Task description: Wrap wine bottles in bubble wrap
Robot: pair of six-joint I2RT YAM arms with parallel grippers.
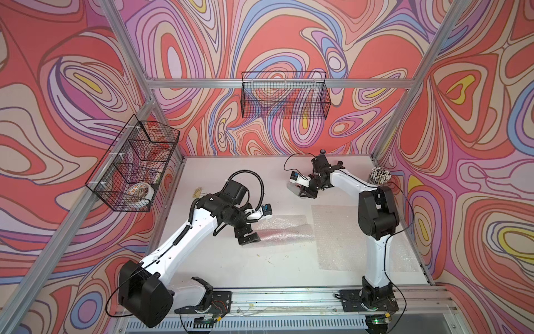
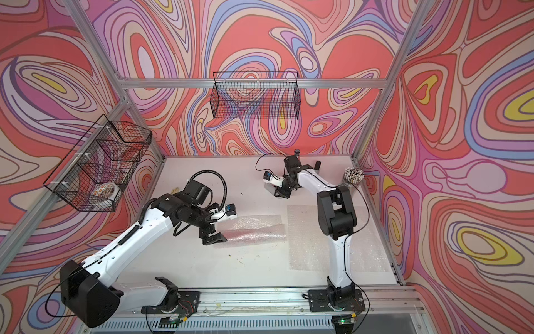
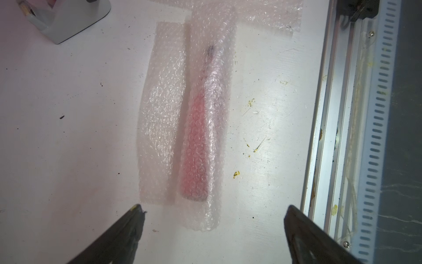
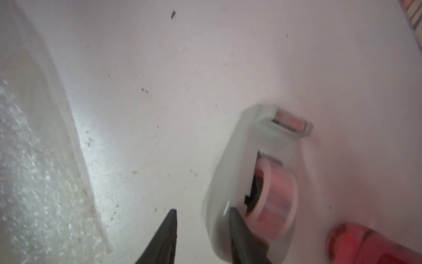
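A pink bottle wrapped in bubble wrap [image 3: 195, 145] lies on the table beside a flat flap of wrap. My left gripper hangs open above its end, nothing between its fingers. At the back right, my right gripper is at the grey tape dispenser [image 4: 228, 162], shut on it as far as the blurred right wrist view shows. A red bottle [image 4: 369, 250] stands beside the dispenser; the arm partly hides it in the top views.
An empty bubble wrap sheet [image 1: 339, 239] covers the right front. A dark object [image 2: 317, 165] and a pot of pale sticks [image 2: 353, 176] stand at the back right. Wire baskets [image 1: 285, 100] hang on the back and left frames. The table's left part is mostly clear.
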